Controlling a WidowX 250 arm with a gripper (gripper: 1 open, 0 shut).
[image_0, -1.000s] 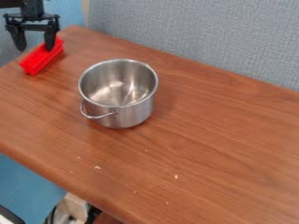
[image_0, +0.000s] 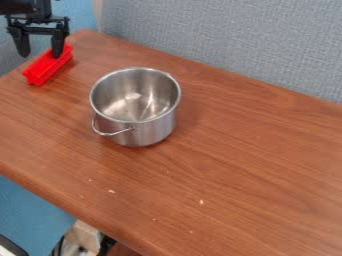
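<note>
At the upper left my black gripper (image_0: 39, 46) is open, its two fingers hanging above a red oblong object (image_0: 48, 67) that lies near the far left edge of the table. Nothing shows between the fingers. A steel pot (image_0: 134, 106) with a wire handle stands to the right of the red object, apart from it, and looks empty.
The wooden table (image_0: 241, 180) is bare to the right of the pot and in front of it. A grey padded wall (image_0: 241, 40) runs along the back. The table's left edge drops to a blue floor at the lower left.
</note>
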